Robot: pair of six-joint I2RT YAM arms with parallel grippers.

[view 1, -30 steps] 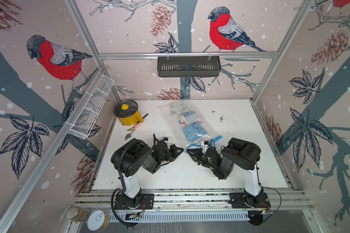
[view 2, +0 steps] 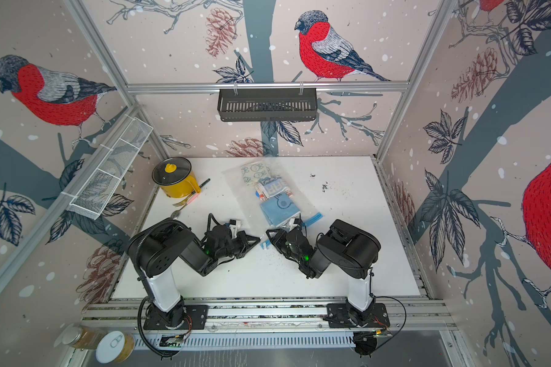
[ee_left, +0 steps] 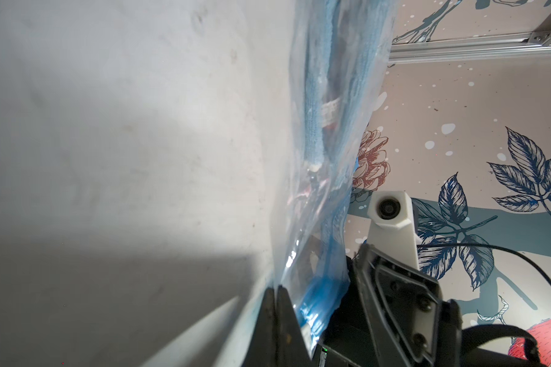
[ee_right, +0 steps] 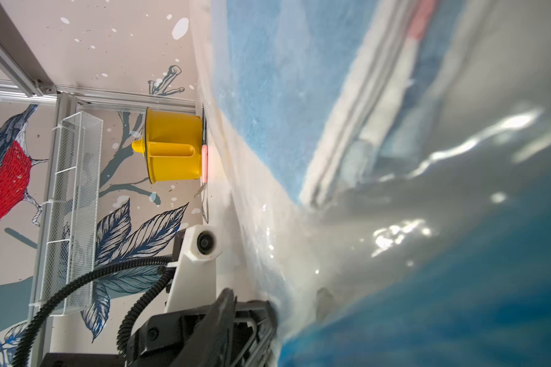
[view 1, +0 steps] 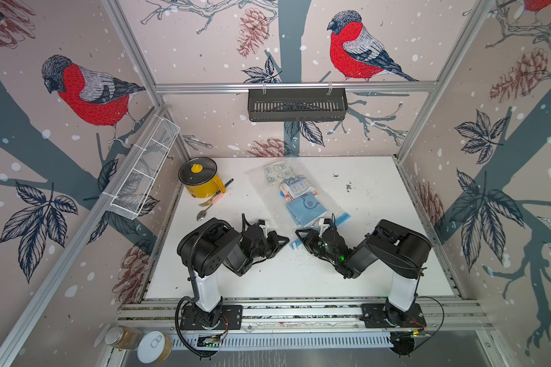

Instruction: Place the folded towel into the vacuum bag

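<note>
The clear vacuum bag (view 1: 333, 198) lies slanting across the table, its blue-edged mouth toward my arms. The folded blue towel (view 1: 306, 209) shows inside through the plastic. My left gripper (view 1: 287, 239) is at the left corner of the mouth; in the left wrist view its fingers (ee_left: 267, 333) are shut, and the film runs right into their tips. At the mouth too, my right gripper is part open. One dark finger (ee_right: 225, 330) stands outside the film, while a blurred grey tip shows through the plastic on the other side.
A yellow pot (view 1: 208, 183) with a dark lid stands at the back left, utensils beside it. A dark basket (view 1: 297, 116) hangs on the back rail, a white wire rack (view 1: 145, 168) on the left. The table's right side is clear.
My right arm's elbow has swung to the right, and its gripper has turned and moved slightly toward the back at the mouth. The blue edge there has shifted. The left arm has hardly moved.
</note>
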